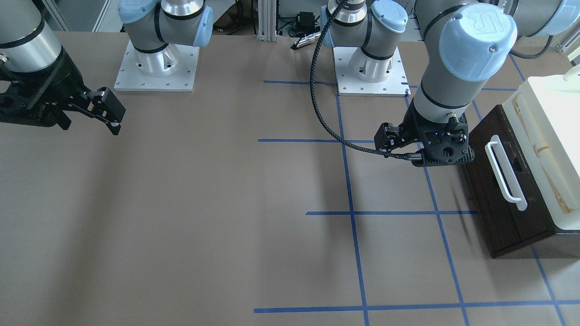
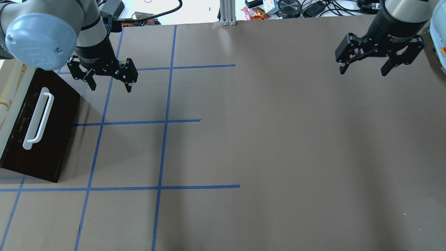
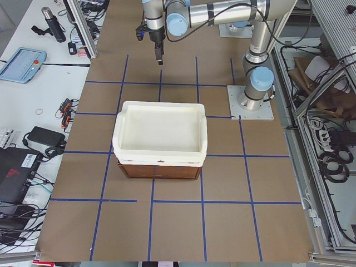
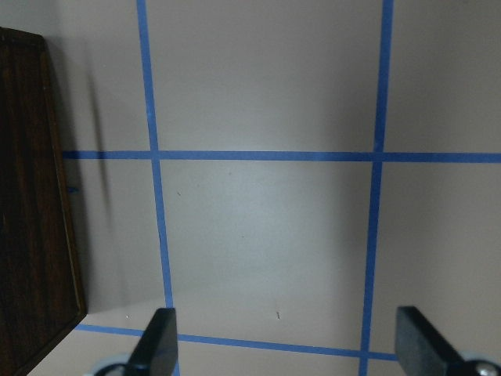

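Observation:
My gripper (image 2: 110,88) hangs over the taped table beside a dark wooden drawer box (image 2: 50,146) with a white handle (image 1: 505,174). In the top view its two fingers stand apart with nothing between them. In the left wrist view the fingertips (image 4: 160,345) show at the lower corners over bare gridded surface, and the box's dark wood (image 4: 31,204) runs along the left edge. A white tray (image 3: 159,133) sits on top of the box.
A second arm's gripper (image 2: 363,67) hangs at the top right of the top view. Most of the gridded table (image 2: 292,159) is clear. Cables and equipment lie beyond the table's edges.

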